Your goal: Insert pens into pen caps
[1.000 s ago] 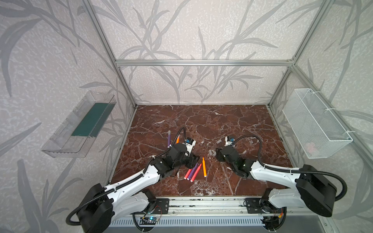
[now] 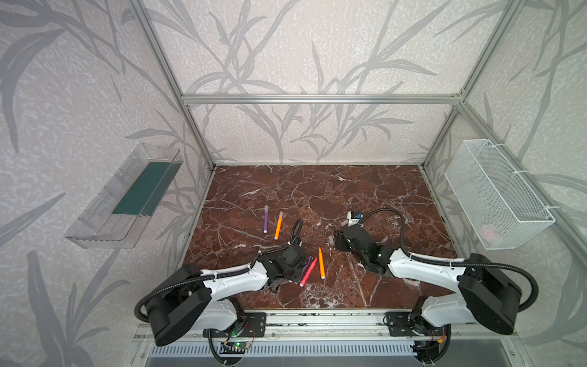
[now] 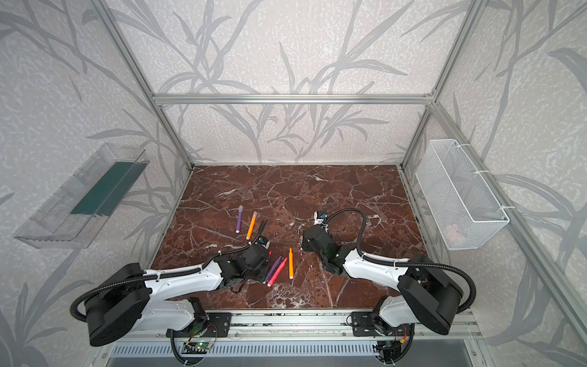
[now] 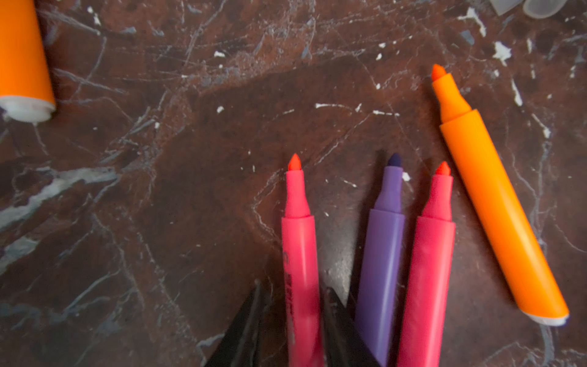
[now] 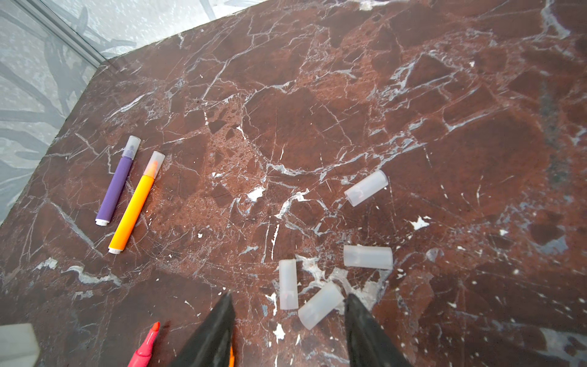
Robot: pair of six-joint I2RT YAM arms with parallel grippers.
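Uncapped markers lie low on the table: a pink pen [image 4: 296, 250], a purple pen [image 4: 382, 269], a second pink pen [image 4: 428, 275] and an orange pen [image 4: 501, 214]. My left gripper is over the leftmost pink pen, its fingers part open on either side of it. Several translucent caps [image 5: 367, 257] lie loose on the table below my right gripper, whose fingers are part open with nothing seen held. Farther back, a capped purple pen [image 5: 113, 189] and a capped orange pen [image 5: 131, 211] lie to the left.
A clear tray [image 2: 91, 235] hangs on the left wall and a white mesh basket [image 2: 501, 202] on the right wall. The back and right of the marble table [image 2: 379, 189] are clear.
My left gripper has moved down toward the front, onto the pink pen among the uncapped markers. My right gripper has shifted slightly left.
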